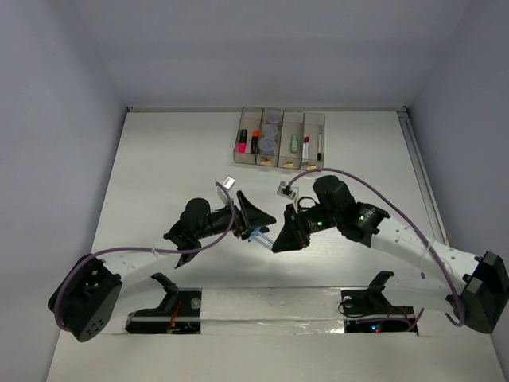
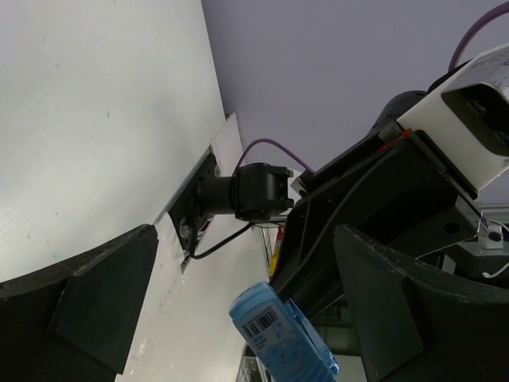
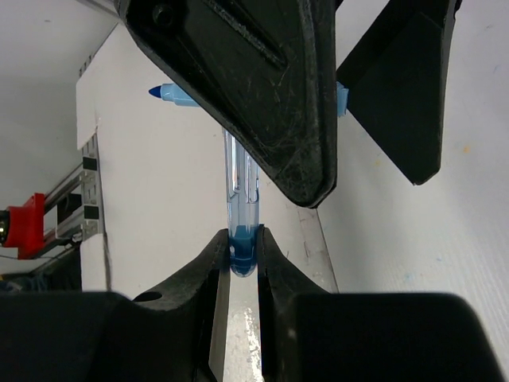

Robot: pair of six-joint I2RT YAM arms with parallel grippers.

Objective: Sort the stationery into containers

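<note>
A T-shaped item with a clear stem [image 3: 242, 187] and a light-blue crosspiece [image 2: 286, 334] is between the two arms, above the front of the table. My right gripper is shut on the stem's blue lower end. Around the crosspiece stands my left gripper [image 1: 260, 226], open, with a visible gap between its fingers. A barcode shows on the crosspiece in the left wrist view; in the right wrist view a left finger [image 3: 294, 135] hides its middle. Whether the left fingers touch it, I cannot tell. At the back is the clear divided organizer [image 1: 301, 113].
The organizer holds black-and-pink and black-and-orange pieces [image 1: 255, 142], round clear containers [image 1: 267, 146], a green bottle [image 1: 294, 144] and slim red-and-white pens [image 1: 305, 149]. Bare white table [image 1: 167, 155] lies to both sides. The two grippers are very close together.
</note>
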